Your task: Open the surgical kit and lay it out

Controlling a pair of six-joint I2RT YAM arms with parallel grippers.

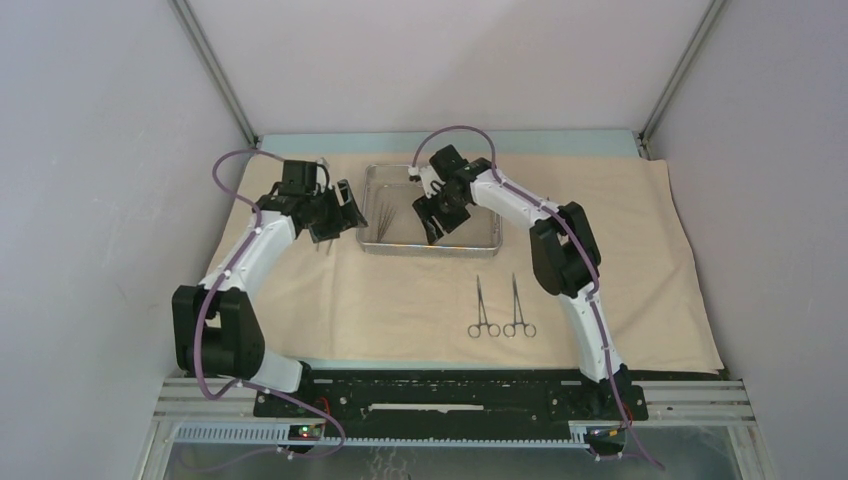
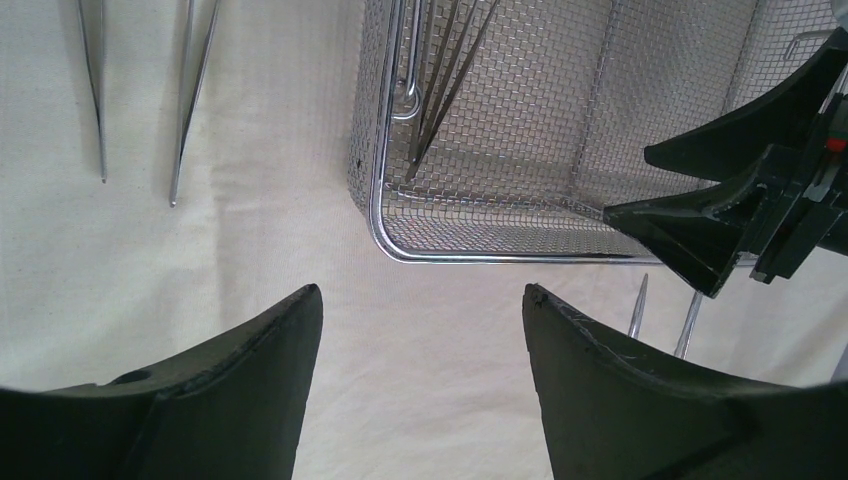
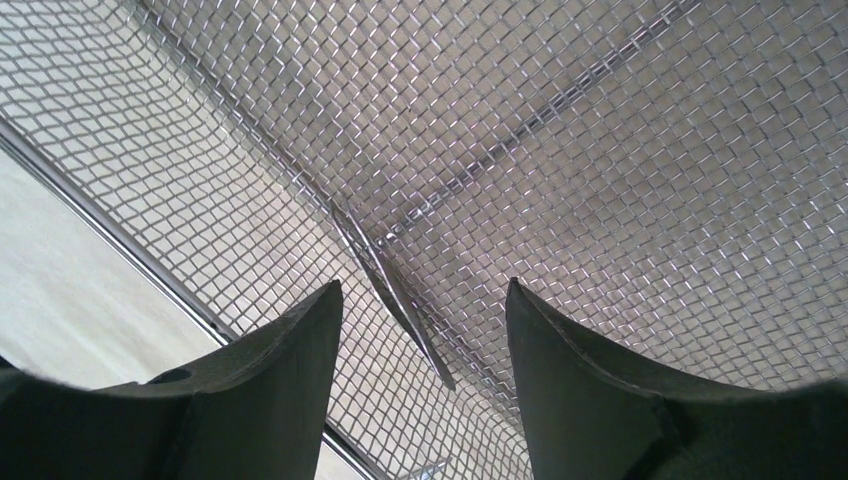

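The wire mesh basket (image 1: 470, 249) stands open on the cloth. Several thin metal instruments (image 2: 440, 95) lie at its left side. My right gripper (image 1: 430, 224) is inside the basket near its front wall, fingers apart. In the right wrist view, a slim two-armed metal instrument (image 3: 405, 305) lies along the foot of the mesh wall, between and ahead of the open fingers; contact is not visible. My left gripper hangs open over the cloth by the basket's left front corner, with nothing between its fingers.
Two ring-handled clamps (image 1: 481, 305) lie in front of the basket. On the cloth to its left are tweezers (image 2: 192, 105) and another slender tool (image 2: 96, 95). The front left and far right cloth (image 1: 640, 230) look clear.
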